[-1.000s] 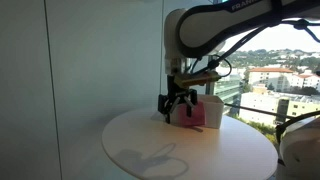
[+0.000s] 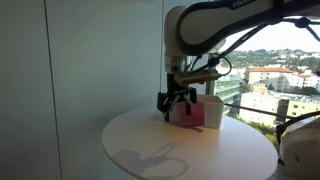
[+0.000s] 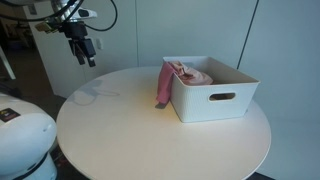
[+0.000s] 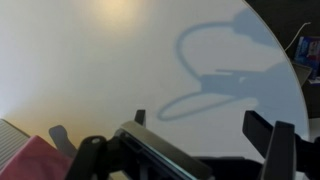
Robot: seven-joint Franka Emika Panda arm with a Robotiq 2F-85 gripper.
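High over the round white table (image 3: 120,125), my gripper (image 2: 177,104) points downward, open, with nothing between its fingers. The wrist view shows the gripper with its two dark fingertips well apart above bare tabletop. A white box (image 3: 212,105) stands on the table, clear of the gripper. Pink cloth (image 3: 165,85) hangs over the box's near left side, and more lies bunched inside. A small dark grey piece (image 4: 62,140) shows by the cloth's edge in the wrist view; what it is, I cannot tell. The box floor is hidden.
Most of the tabletop in front of and beside the box is bare. The arm's shadow (image 4: 215,80) falls on it. Dark objects (image 4: 305,50) lie beyond the table's edge in the wrist view. A window (image 2: 270,70) is behind.
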